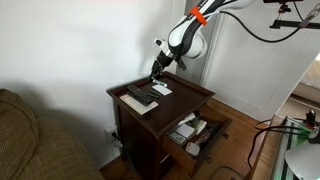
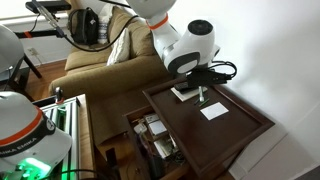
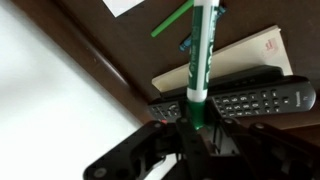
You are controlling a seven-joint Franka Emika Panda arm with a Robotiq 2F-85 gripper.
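My gripper is shut on a slim white marker (image 3: 203,50) with green print and a green end. In the wrist view the marker extends upward from the fingers and hides part of what lies behind it. Exterior view 2 shows the marker (image 2: 201,96) hanging below the gripper (image 2: 202,85), over the dark cabinet top. From the other side, the gripper (image 1: 156,75) is over the far part of that top, near the wall. Whether the marker touches the surface cannot be told.
Black remotes (image 3: 262,100) and a cream notebook (image 3: 255,52) lie close below, with a green pen (image 3: 172,18) beside them. White paper (image 2: 214,112) rests on the cabinet top (image 2: 235,135). An open drawer (image 1: 190,148) in front holds assorted items. The wall borders the back.
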